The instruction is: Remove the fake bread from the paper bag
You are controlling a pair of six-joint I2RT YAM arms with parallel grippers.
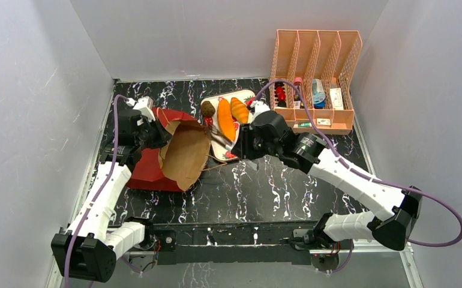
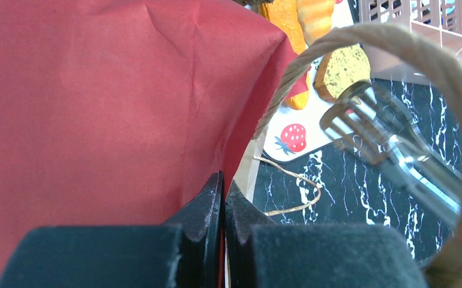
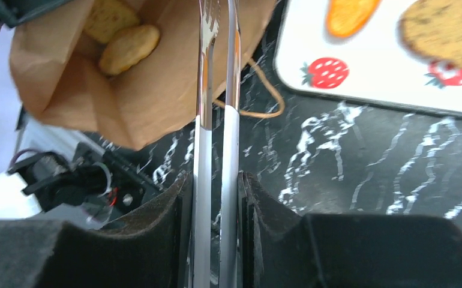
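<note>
The red paper bag (image 1: 147, 174) lies on its side, its brown mouth open toward the right. My left gripper is shut on the bag's upper edge, beside the twisted handle (image 2: 384, 39). In the right wrist view, two fake breads (image 3: 126, 48) show inside the bag. My right gripper holds metal tongs (image 3: 230, 150) between its fingers, their tips pointing at the bag's mouth over the tray's edge.
A white tray (image 1: 216, 144) with several fake breads stands right of the bag. An orange divided rack (image 1: 312, 54) is at the back right. The front middle of the table is clear.
</note>
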